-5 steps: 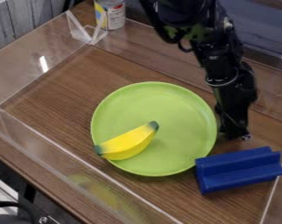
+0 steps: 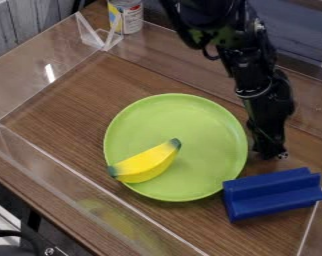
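Observation:
My black gripper (image 2: 268, 148) reaches down to the wooden counter at the right, just beyond the rim of a green plate (image 2: 177, 130) and behind a blue block-shaped object (image 2: 273, 198). Its fingertips are small and dark in this view; nothing can be seen held between them. A yellow banana (image 2: 148, 161) lies on the lower left part of the plate.
A can (image 2: 125, 14) stands at the back left near a clear plastic piece (image 2: 94, 30). Transparent walls edge the counter (image 2: 84, 110), whose left part is bare wood.

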